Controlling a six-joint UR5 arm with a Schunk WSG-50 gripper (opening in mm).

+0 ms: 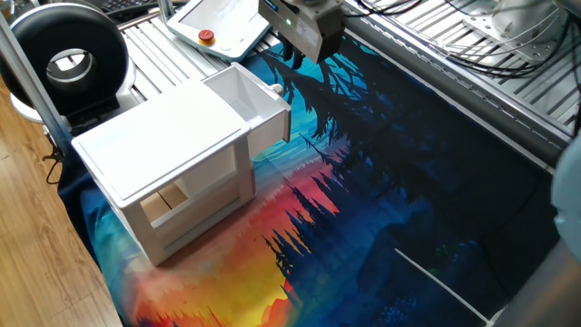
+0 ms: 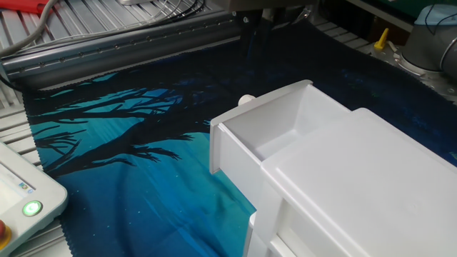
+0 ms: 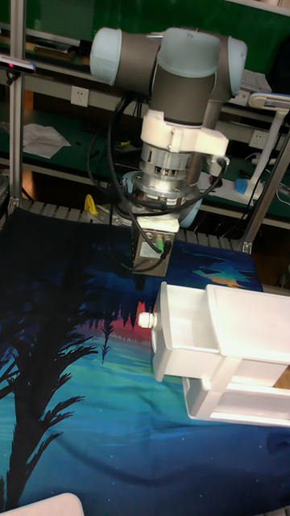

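Note:
A white cabinet (image 1: 163, 136) stands on the printed cloth, its upper drawer (image 1: 252, 102) pulled out. That drawer's inside (image 2: 275, 132) looks empty, and a round white knob (image 3: 147, 320) sits on its front. Beyond the drawer front, apart from the knob, hangs my gripper (image 1: 292, 62) with its dark fingers pointing down. It is dark against dark cloth in exterior view 2, and small in exterior view 3, so how far apart its fingers are does not show clearly. No object can be made out at the fingertips.
A teach pendant with a red stop button (image 1: 207, 36) lies at the table's edge. A black round device (image 1: 65, 64) stands behind the cabinet. Most of the cloth (image 1: 408, 173) is free, apart from a thin pale strip (image 1: 440, 280). A metal rail (image 1: 454, 86) runs along one side.

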